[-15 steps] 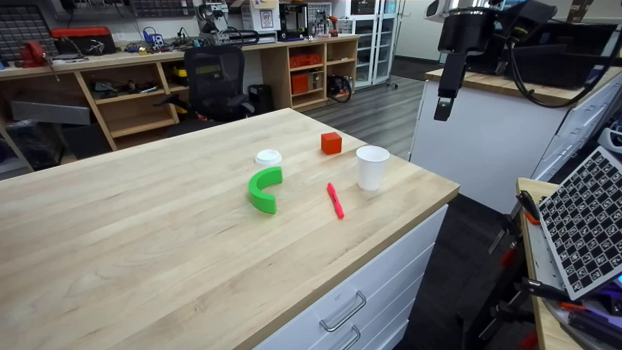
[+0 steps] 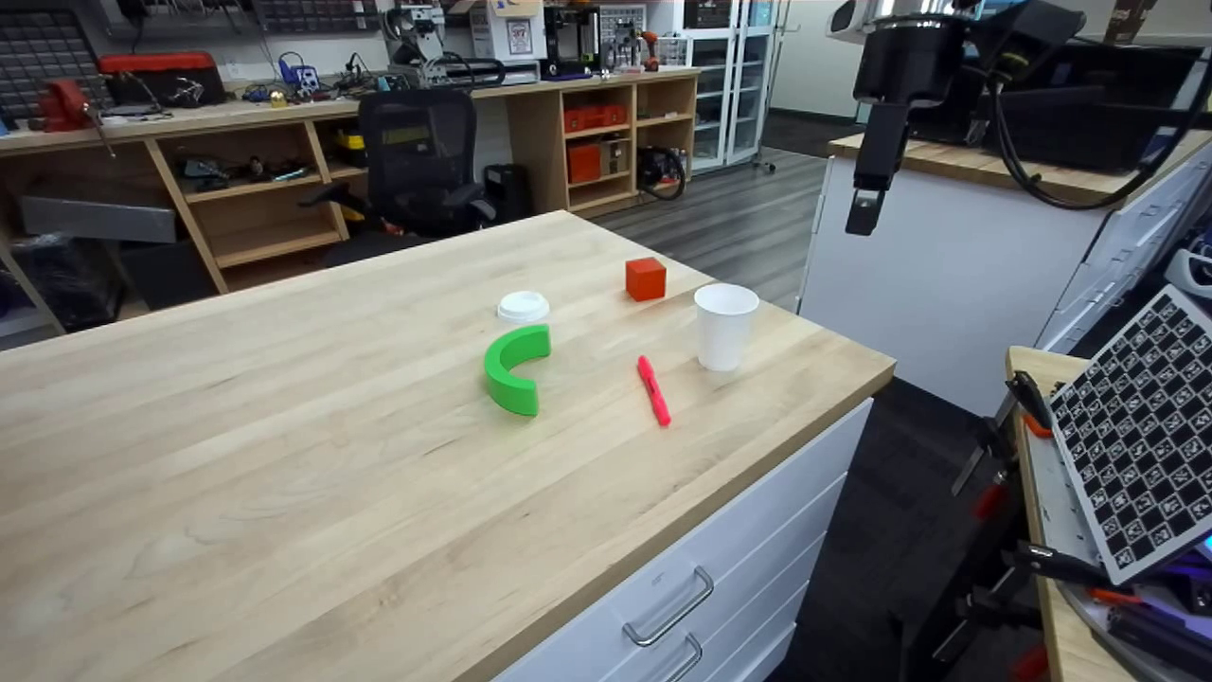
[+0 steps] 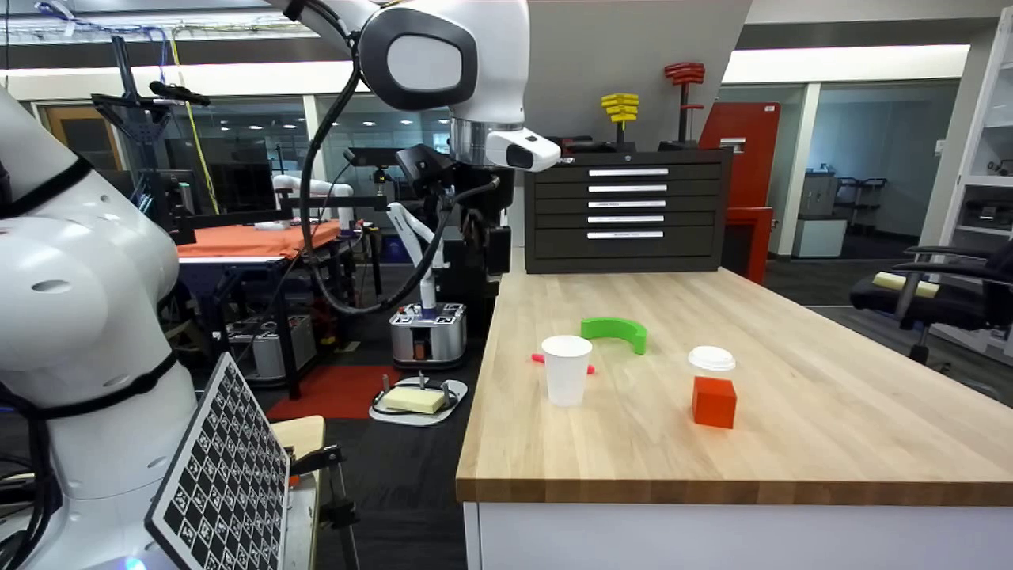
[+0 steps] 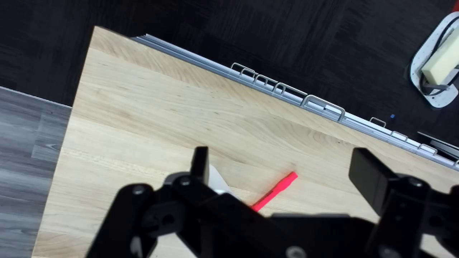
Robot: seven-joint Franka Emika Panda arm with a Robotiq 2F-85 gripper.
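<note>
My gripper stands open, its two black fingers wide apart with nothing between them. In exterior view 1 the gripper [image 2: 864, 216] hangs high, beyond the table's right edge in the picture. On the tabletop stands an upright white cup [image 2: 724, 330], and a pink-red marker [image 2: 653, 391] lies beside it. A green arch-shaped piece [image 2: 503, 369] rests to their left, near a white lid [image 2: 523, 306]. Farther back sits a red-orange cube [image 2: 645, 279]. The wrist view shows part of the marker [image 4: 277, 189]; my gripper hides most of the cup.
The wooden table [image 2: 284, 455] has wide clear room to the left and front in exterior view 1. White drawers with metal handles [image 2: 670, 608] run below its edge. A dark tool chest [image 3: 622, 214] stands at the table's far end in exterior view 2.
</note>
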